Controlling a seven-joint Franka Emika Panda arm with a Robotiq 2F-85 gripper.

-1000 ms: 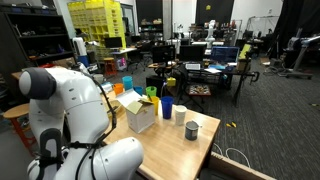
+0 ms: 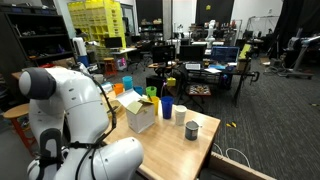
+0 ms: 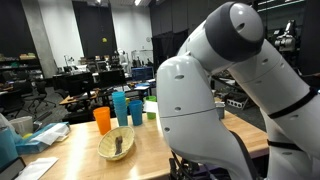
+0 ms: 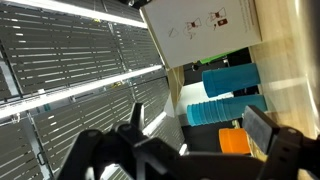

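In the wrist view my gripper stands open, its two dark fingers well apart and nothing visible between them. Beyond it, sideways in the picture, are an orange cup [image 4: 233, 141], two teal-blue cups [image 4: 224, 109] and a white box [image 4: 198, 28]. Exterior view 1 shows an open cardboard box [image 2: 139, 114], a blue cup [image 2: 167, 104], a white cup [image 2: 180, 117] and a grey metal mug [image 2: 191, 130] on the table. The gripper itself is hard to make out in both exterior views.
A cream basket [image 3: 116, 145] with a dark item inside sits on the table near the orange cup in exterior view 2. Yellow [image 2: 153, 92] and green cups [image 2: 171, 84] stand behind the box. Bare tabletop [image 2: 170, 152] lies in front of the metal mug.
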